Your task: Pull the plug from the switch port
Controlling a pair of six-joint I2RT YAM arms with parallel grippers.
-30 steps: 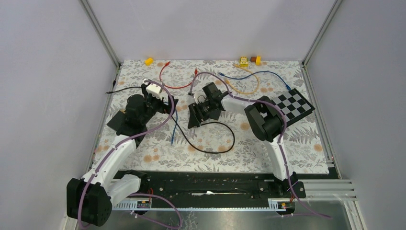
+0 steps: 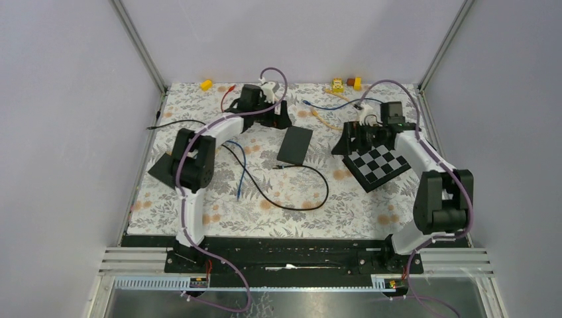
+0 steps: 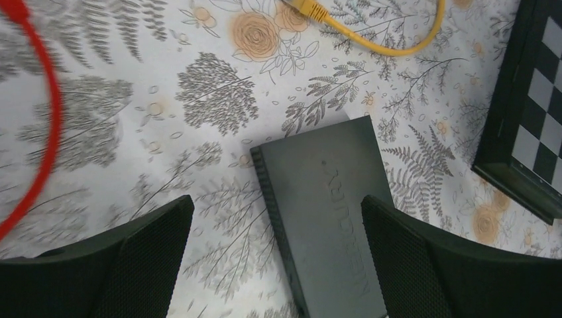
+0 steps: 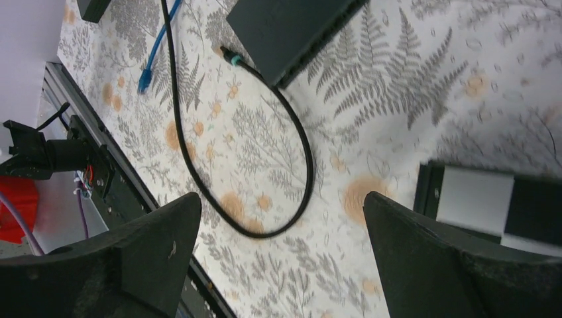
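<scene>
A black cable [image 2: 311, 208] curves across the middle of the table, its connector end lying free beside the dark slab [image 2: 295, 144], which the left wrist view shows close up [image 3: 325, 199]. My left gripper [image 2: 278, 118] is open above the table at the back middle, over bare cloth and the slab. My right gripper [image 2: 348, 142] is open at the right, over the edge of the checkered board [image 2: 376, 165]. Whether any plug sits in a port cannot be told from these frames.
Red [image 3: 50, 132], yellow [image 3: 388, 50] and blue [image 2: 240, 179] cables lie loose around the slab. Small yellow blocks [image 2: 337, 85] stand along the back edge. Another dark slab [image 2: 161, 171] lies at the left. The front middle is fairly clear.
My right gripper has moved right and back, away from the black cable's connector end, to over the board. My left gripper has moved right and toward the back.
</scene>
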